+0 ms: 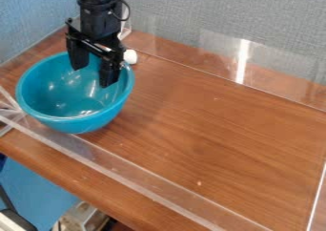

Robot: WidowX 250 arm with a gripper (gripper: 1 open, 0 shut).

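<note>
A large teal bowl (pixel 76 101) sits at the left of the wooden table. My black gripper (pixel 94 65) is over the back part of the bowl, open, with its fingers reaching down inside the rim. A small white object (pixel 130 56) is partly visible behind the gripper, just beyond the bowl's right rim; what it is cannot be made out.
Clear plastic walls line the table's edges, with white strips at the left corner. The middle and right of the table are bare. A textured wall stands behind, and assorted items lie below the table at lower left.
</note>
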